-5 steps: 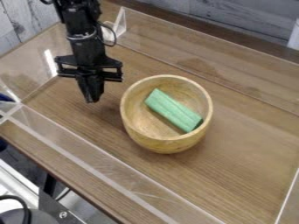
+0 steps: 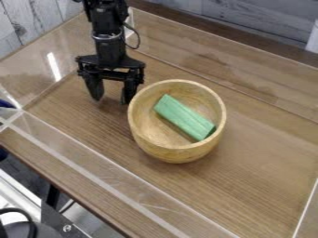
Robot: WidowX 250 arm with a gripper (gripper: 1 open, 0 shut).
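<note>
My gripper hangs at the upper left of the view, low over the wooden table and just left of a round wooden bowl. Its two dark fingers stand apart, open, with nothing visible between them. A green block lies tilted diagonally inside the bowl.
The wooden table is bare to the right and in front of the bowl. Cables and dark items lie at the lower left edge, and pale surfaces show at the left edge and upper left corner.
My gripper has shifted a little to the right, toward the bowl's left rim. The bowl and green block look nearly unchanged.
</note>
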